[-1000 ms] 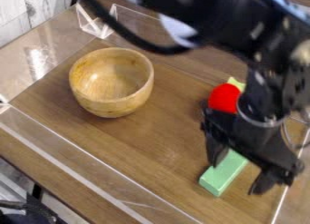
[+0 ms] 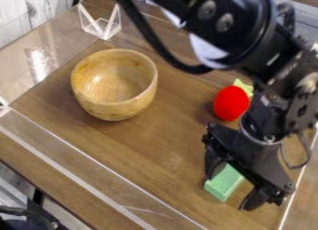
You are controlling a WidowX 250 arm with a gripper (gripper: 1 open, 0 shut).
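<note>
My gripper (image 2: 239, 178) is low at the bottom right, open, its black fingers on either side of a light green block (image 2: 224, 182) lying on the wooden table. Whether the fingers touch the block I cannot tell.
A wooden bowl (image 2: 114, 83) sits at the upper left. A red round object (image 2: 230, 102) and a small yellow-green item (image 2: 244, 87) lie behind the gripper, partly hidden by the arm. A clear angular object (image 2: 102, 22) stands at the back left. The table's middle is clear.
My gripper has moved down and slightly left around the green block, which is now more covered by it. More of the red object has come into view.
</note>
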